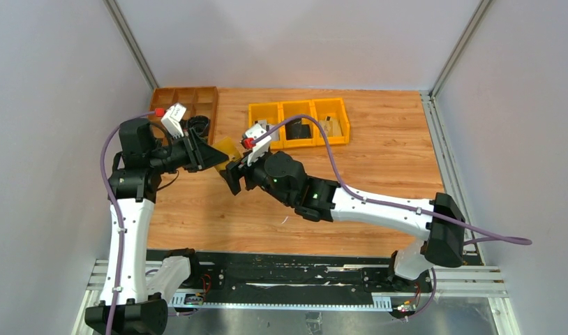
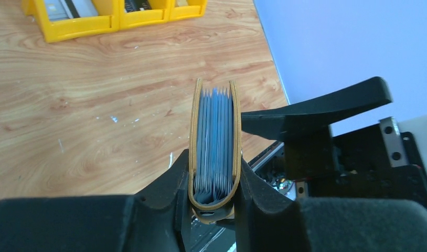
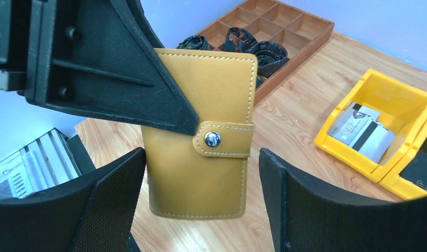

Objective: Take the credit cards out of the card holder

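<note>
The tan card holder [image 1: 227, 148] is held in the air between the two grippers. My left gripper is shut on it; in the left wrist view its open top shows many pale-blue sleeves edge-on. The right wrist view shows the holder's [image 3: 198, 184] snap flap fastened, with a black finger of the left gripper across its upper face. My right gripper is part open, its fingers either side of the holder, with a visible gap at least on the flap side.
A yellow three-compartment bin [image 1: 299, 144] with cards and dark items stands at the back. A wooden divided tray [image 1: 183, 94] with dark rolled items is at the back left. The front middle of the table is clear.
</note>
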